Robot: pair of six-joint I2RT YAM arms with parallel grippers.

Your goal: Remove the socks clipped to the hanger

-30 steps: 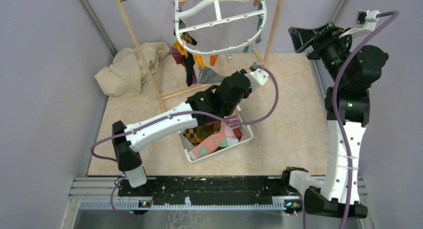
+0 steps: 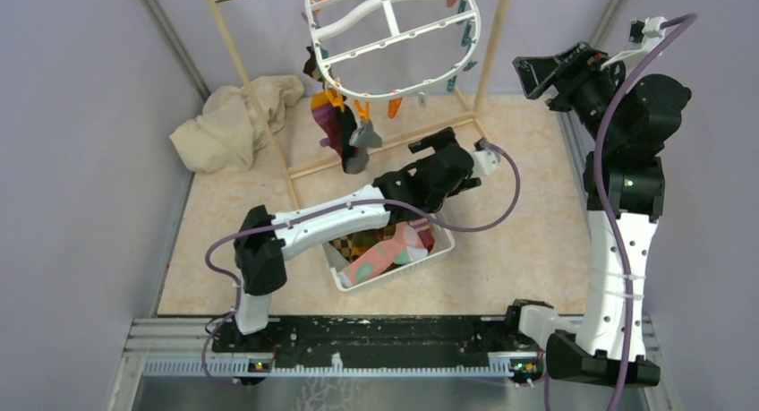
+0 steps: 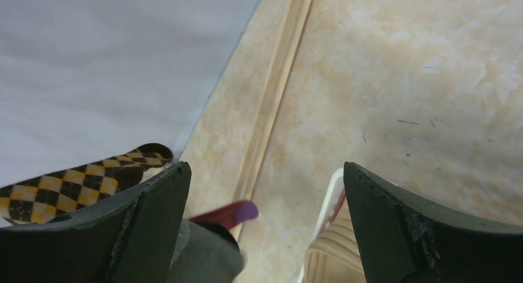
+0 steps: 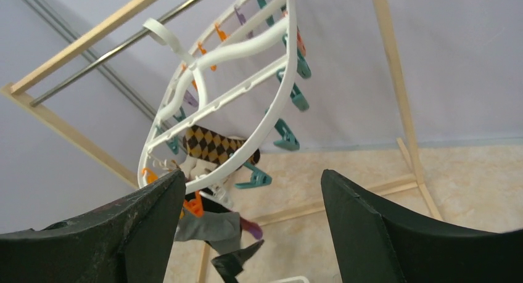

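Note:
A white clip hanger [image 2: 391,93] with coloured pegs hangs from the rail. Dark, grey and purple socks [image 2: 333,124] hang at its left side; in the left wrist view a checkered sock [image 3: 80,184] and grey sock [image 3: 203,258] are close to the fingers. My left gripper [image 2: 430,151] is open, just right of the hanging socks, above the bin. My right gripper is open and raised at the upper right, facing the hanger, with nothing held.
A white bin [image 2: 394,271] of socks sits beneath the left arm. A beige cloth [image 2: 215,138] lies at the back left. The floor's right side is clear. Wooden frame bars surround the hanger.
The grey sock now hangs beside the others, and the hanger has swung. The right arm has moved slightly left.

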